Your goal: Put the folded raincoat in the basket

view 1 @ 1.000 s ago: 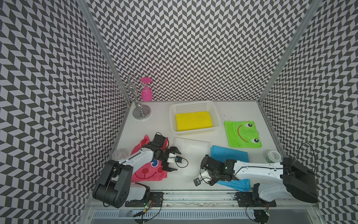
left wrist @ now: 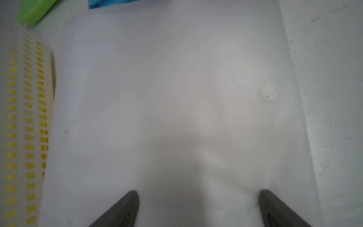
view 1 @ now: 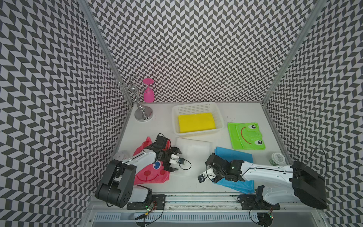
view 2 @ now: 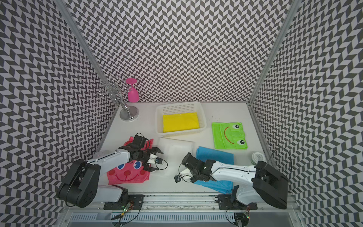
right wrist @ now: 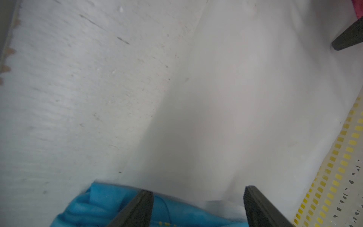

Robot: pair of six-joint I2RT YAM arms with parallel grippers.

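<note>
A translucent white folded raincoat [view 1: 193, 146] lies flat on the table, in front of the white basket [view 1: 198, 133]. My left gripper is open over the raincoat's left part, its fingers [left wrist: 126, 208] spread apart with no cloth seen pinched between them. At the raincoat's right end, my right gripper is also open. One of its fingers [right wrist: 145, 204] overlaps the edge of a blue cloth [right wrist: 113, 196] in the right wrist view; whether they touch, I cannot tell. A yellow folded item [view 1: 196, 122] lies inside the basket.
A pink cloth with a face [view 1: 145, 177] lies under my left arm. To the right are a green frog-faced cloth [view 1: 245, 135] and a round jar [view 1: 277, 158]. A metal stand [view 1: 143, 113] holds a pink glass [view 1: 149, 94] at the back left.
Over the last second my right arm has shifted slightly to the right, and the raincoat has moved a little toward the left. My left arm has barely moved. The basket is unchanged.
</note>
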